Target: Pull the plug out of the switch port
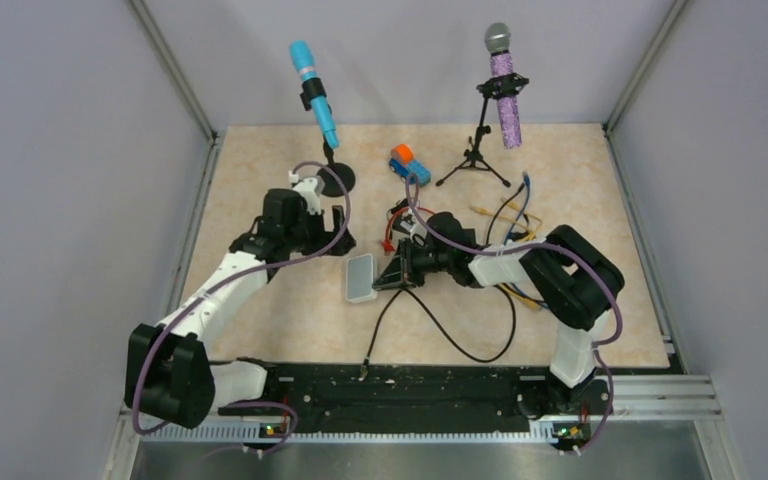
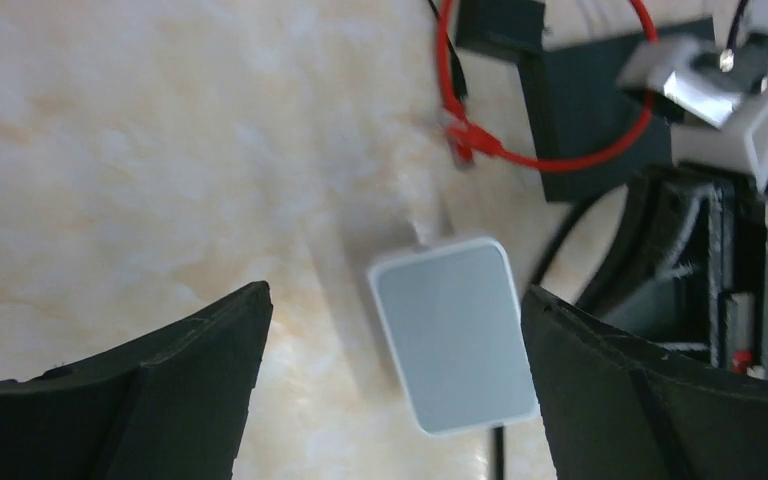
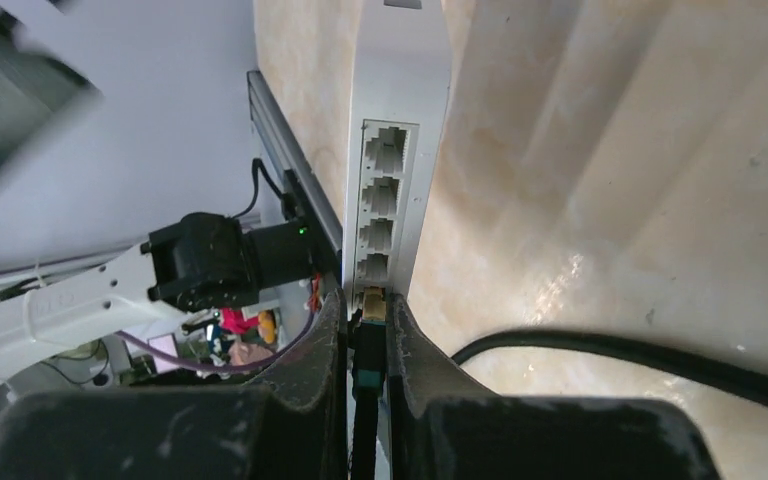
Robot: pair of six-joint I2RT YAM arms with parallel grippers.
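Observation:
The white switch is held up off the table near its middle by the plug in my right gripper, its flat back showing in the left wrist view. In the right wrist view its row of ports faces me. A plug on a dark cable sits at the lowest end of that row; how deep it is in is hidden. My right gripper holds the plug with a finger on either side, with narrow gaps along the cable. Open and empty, my left gripper is beyond the switch's far left side, apart from it.
A black cable loops toward the front edge. Behind the switch lie a red cable and a black box. Coiled cables lie at right; a toy car and two microphone stands are at the back.

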